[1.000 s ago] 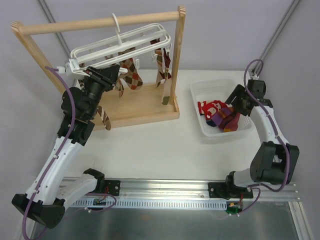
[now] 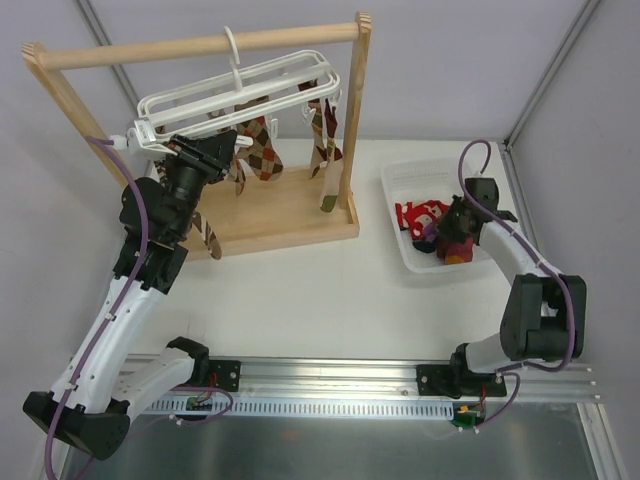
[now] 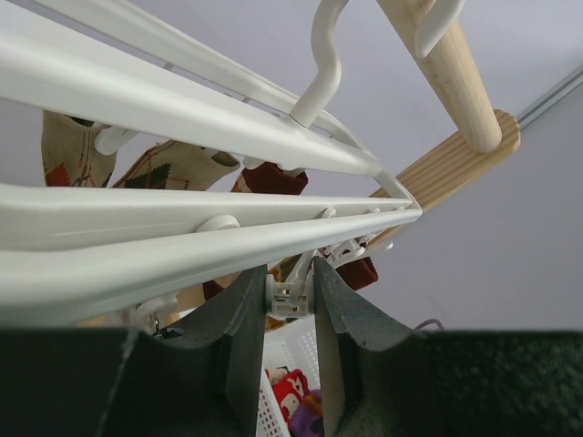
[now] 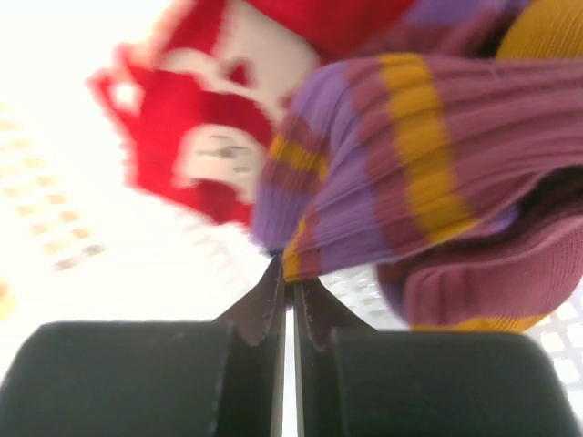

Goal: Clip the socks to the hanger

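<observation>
My left gripper (image 2: 218, 150) is at the white hanger (image 2: 270, 80), shut on a white clip (image 3: 290, 296) under its rails. Patterned socks (image 2: 262, 155) hang from the hanger. In the right wrist view, my right gripper is shut, its tips against a striped purple, maroon and yellow sock (image 4: 410, 155) in the white basket (image 2: 408, 255); whether it grips fabric is hard to tell. Red socks with white faces (image 4: 219, 137) lie beside it.
The wooden rack (image 2: 354, 110) holds the hanger over a wooden base (image 2: 290, 230) at the left. The white table between rack base and front rail is clear.
My right gripper has moved down and leftward from the basket's back right corner into the socks. The left arm has stayed put at the hanger.
</observation>
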